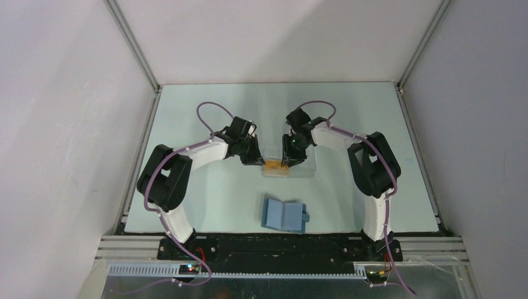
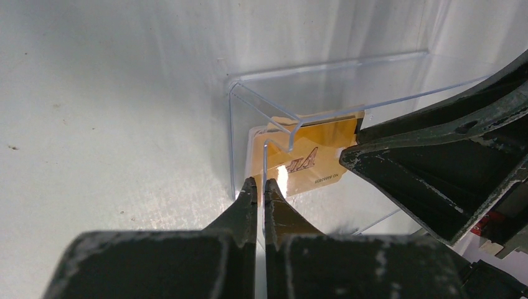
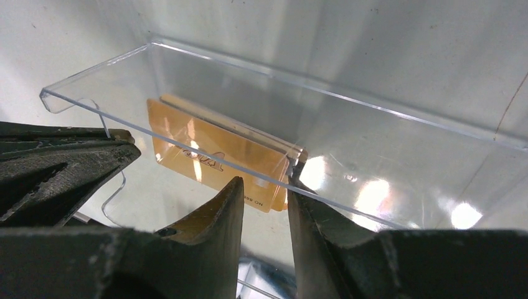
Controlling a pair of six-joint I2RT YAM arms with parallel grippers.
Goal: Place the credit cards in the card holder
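Note:
Orange credit cards (image 3: 215,156) lie in the left end of a long clear box (image 1: 305,169), leaning toward its back wall. My left gripper is shut on the thin clear wall at the box's left end, just beside the cards. Over the box, the right gripper has its fingertips apart; a card's right end and the clear rim show in the gap. Whether either finger touches the card I cannot tell. A blue card holder (image 1: 284,215) lies spread open near the table's front edge, away from both grippers.
The two grippers are close together over the box. Clear walls and rims of the box surround the cards. White table (image 1: 187,205) is bare to the left, to the right and between box and card holder.

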